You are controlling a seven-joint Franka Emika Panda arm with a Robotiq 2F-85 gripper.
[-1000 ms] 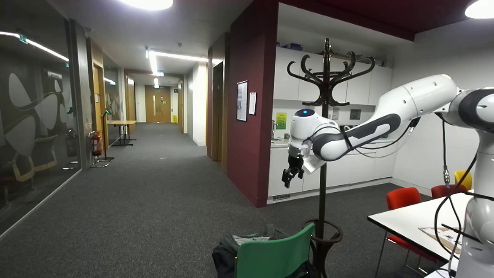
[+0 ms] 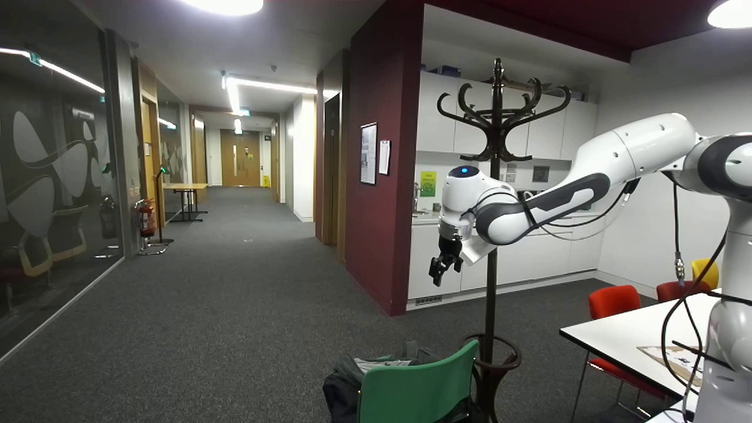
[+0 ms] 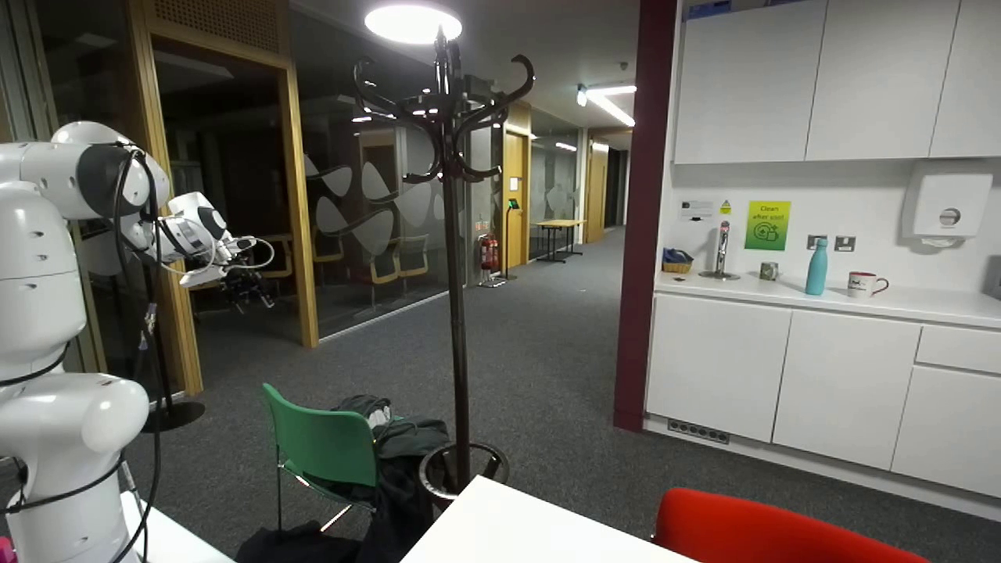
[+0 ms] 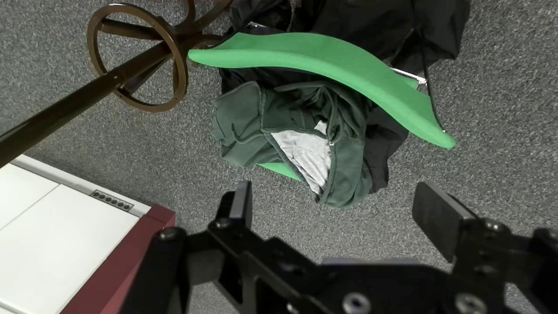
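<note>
My gripper is open, its two dark fingers wide apart with nothing between them. In exterior view 1 the gripper point(image 2: 446, 271) hangs in the air left of the coat stand pole, fingers downward. Below it in the wrist view is a green chair point(image 4: 324, 55) with a dark green garment point(image 4: 345, 157) on its seat, showing a grey lining. Both lie well beneath the fingers, untouched. The gripper point(image 3: 251, 299) also shows small and dark in exterior view 2, in front of the glass wall.
A tall brown coat stand point(image 2: 492, 282) rises close to the arm. White tables point(image 2: 634, 328) and a red chair point(image 2: 613, 302) are at the right. A kitchen counter point(image 3: 844, 305) holds a teal bottle point(image 3: 817, 267) and a mug point(image 3: 864, 285). Open carpet lies along the corridor.
</note>
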